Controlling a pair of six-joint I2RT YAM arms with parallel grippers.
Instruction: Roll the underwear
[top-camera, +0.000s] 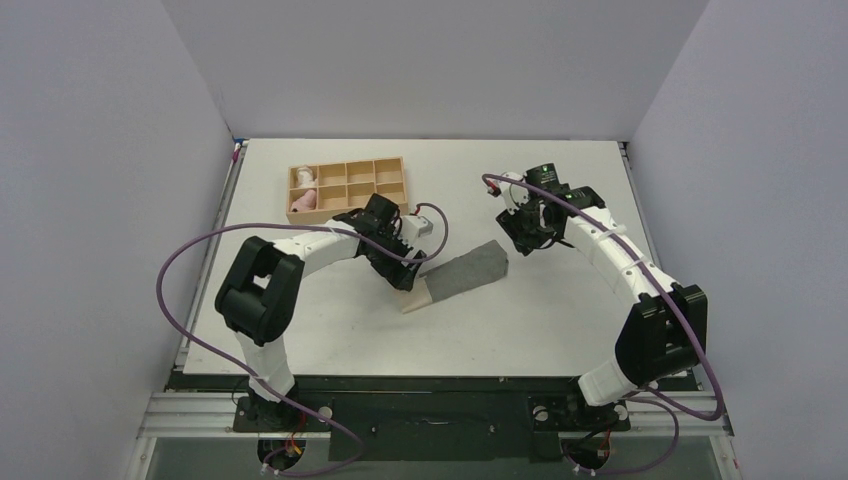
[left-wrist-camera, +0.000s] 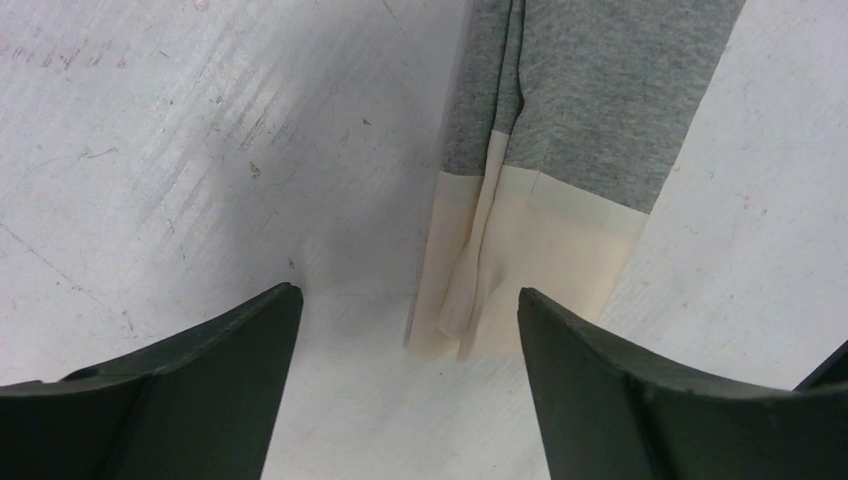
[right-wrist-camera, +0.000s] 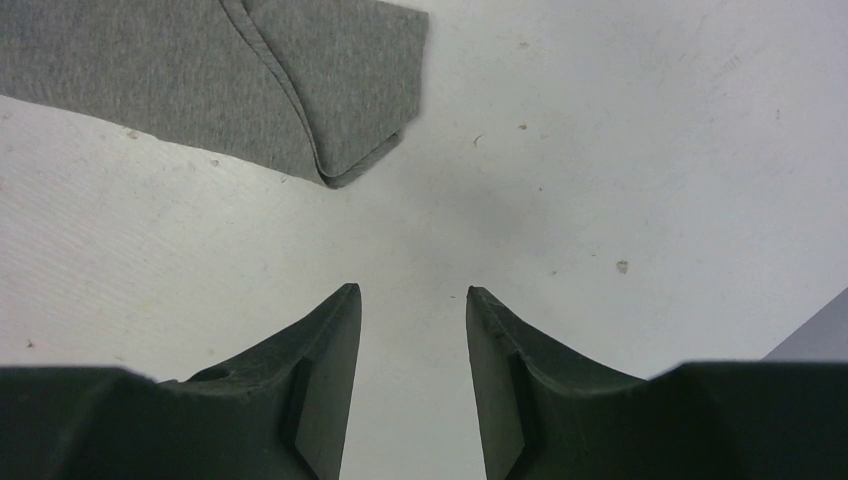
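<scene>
The underwear (top-camera: 465, 272) lies folded into a long flat strip on the table, grey with a cream band at its lower-left end. My left gripper (top-camera: 405, 282) hangs at that cream end; in the left wrist view the open fingers face the band (left-wrist-camera: 560, 260), its folded end visible between them. My right gripper (top-camera: 517, 242) is off the upper-right end, open and empty; in the right wrist view the grey end (right-wrist-camera: 350, 90) lies beyond its fingertips.
A wooden compartment box (top-camera: 362, 172) with pale and pink cloth items stands at the back left. The white table (top-camera: 470, 340) is clear in front and at the back right. Walls border both sides.
</scene>
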